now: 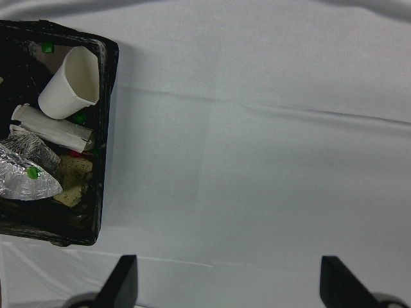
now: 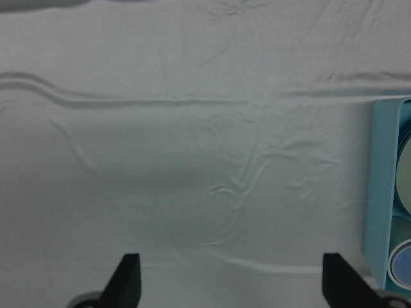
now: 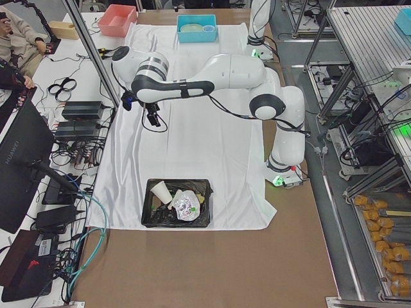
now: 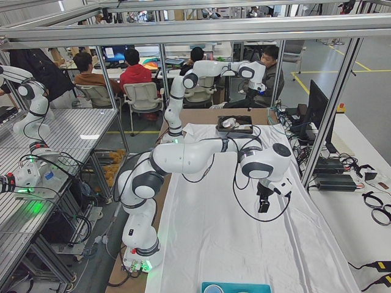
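A black bin [image 3: 148, 221] holds a white paper cup [image 1: 61, 96], a crumpled foil piece [image 1: 26, 183], a cardboard tube and a sponge-like piece. It sits on the white cloth at one end. In the left wrist view it is at the left, and my left gripper is open over bare cloth beside it. At the other end sits a blue box [image 3: 196, 37] with round cup-like items, seen at the right edge of the right wrist view. My right gripper stands open above bare cloth next to that box.
The middle of the white cloth [image 3: 186, 154] is clear apart from the arms and cables over it. A red bin [image 3: 117, 22], monitor, cables and scissors are on the side table to the left. Metal frames and a slatted table stand at the right.
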